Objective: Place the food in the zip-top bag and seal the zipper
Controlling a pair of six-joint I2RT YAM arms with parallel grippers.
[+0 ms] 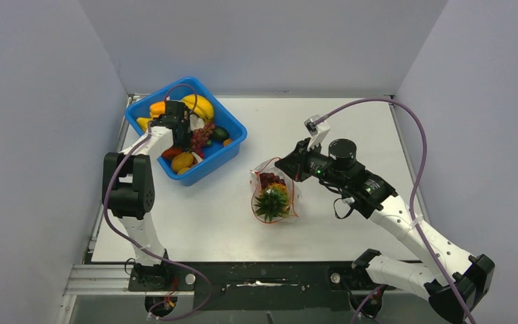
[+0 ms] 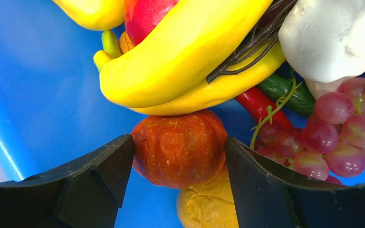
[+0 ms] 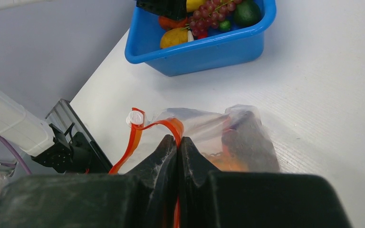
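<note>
In the left wrist view, an orange-red pumpkin-like item lies between the fingertips of my left gripper, which stands open around it inside the blue bin. Bananas lie just beyond it, and a yellow-brown fruit touches it on the near side. On the table's middle is the clear zip bag with orange-red edging, its mouth spread; a pineapple and dark red grapes are in it. My right gripper is shut on the bag's rim.
The bin also holds red grapes, a white item, a red pepper and a dark avocado. White table lies clear between bin and bag and in front of the bin.
</note>
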